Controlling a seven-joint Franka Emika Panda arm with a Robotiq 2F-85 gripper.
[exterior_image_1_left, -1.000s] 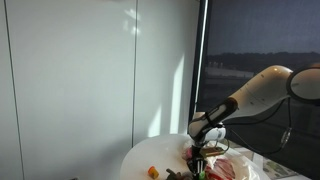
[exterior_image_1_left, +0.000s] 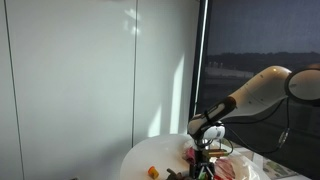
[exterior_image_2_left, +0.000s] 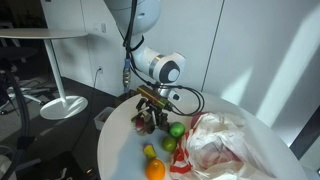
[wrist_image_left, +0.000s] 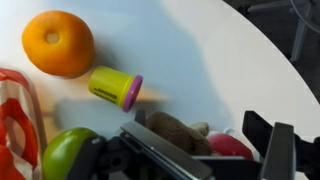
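Low over the round white table, my gripper is open. A brown plush-like thing (wrist_image_left: 180, 132) lies between and below its fingers in the wrist view, close to a red rounded thing (wrist_image_left: 229, 146); the fingers partly cover both. Whether the fingers touch either one cannot be seen. To the left are a yellow tub with a purple lid (wrist_image_left: 114, 87), an orange (wrist_image_left: 58, 43) and a green apple-like fruit (wrist_image_left: 68, 152). From the second exterior side, the gripper (exterior_image_2_left: 154, 106) is above a dark cluster of things at the table's far part.
A crumpled red-and-white bag (exterior_image_2_left: 220, 145) takes up much of the table's right side. Several green round things, one (exterior_image_2_left: 177, 129) near the gripper, lie between it and the bag. Bare white table (exterior_image_2_left: 116, 145) shows on the left.
The hand has shifted and turned slightly in the first exterior view, staying low among the things on the table. The orange item there has not visibly moved.
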